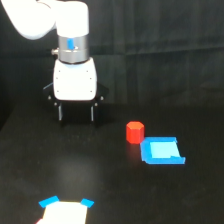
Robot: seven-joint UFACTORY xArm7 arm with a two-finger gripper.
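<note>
My gripper [76,116] hangs over the left part of the black table, its two thin dark fingers pointing down and set wide apart. Nothing shows between them. To its right, and nearer the camera, a small red block [135,132] rests on the table. Just right of the block lies a light blue patch [164,149] edged with blue tape. A second pale patch [64,214] with blue tape at its corners is at the bottom edge of the view, partly cut off.
Bare black table [75,165] stretches between the gripper and the bottom patch. A dark curtain [160,50] closes off the back. No other obstacles are in view.
</note>
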